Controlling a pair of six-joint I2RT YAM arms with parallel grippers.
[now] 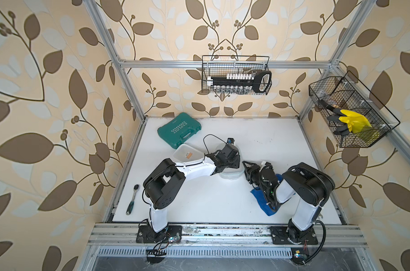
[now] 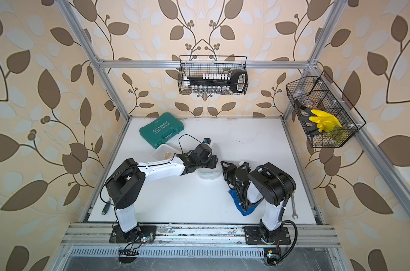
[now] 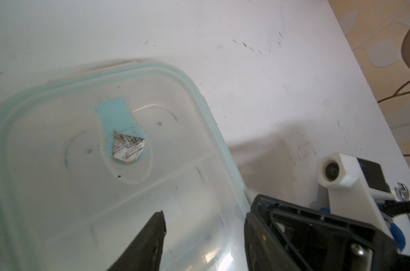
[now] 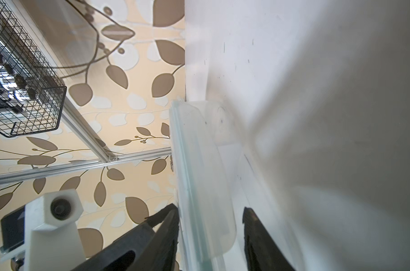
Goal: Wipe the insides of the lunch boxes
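A clear lunch box with a pale teal rim [image 1: 232, 175] stands mid-table, its back part covered by my left arm. Seen from above in the left wrist view, its lidded top [image 3: 164, 122] has a blue tab with a scrap of printed paper on it. Over it, my left gripper is open, nothing held. From the right side, my open right gripper faces the box's edge [image 4: 200, 194], which appears between its fingers; contact cannot be told. Another lunch box [image 1: 186, 153] lies to the left, partly behind the left arm. A blue cloth [image 1: 261, 200] lies under the right arm.
A green case [image 1: 179, 130] sits at the back left. A screwdriver-like tool [image 1: 132, 200] lies at the left edge, a wrench [image 2: 293, 205] at the right. Wire baskets hang on the walls. The back right of the table is clear.
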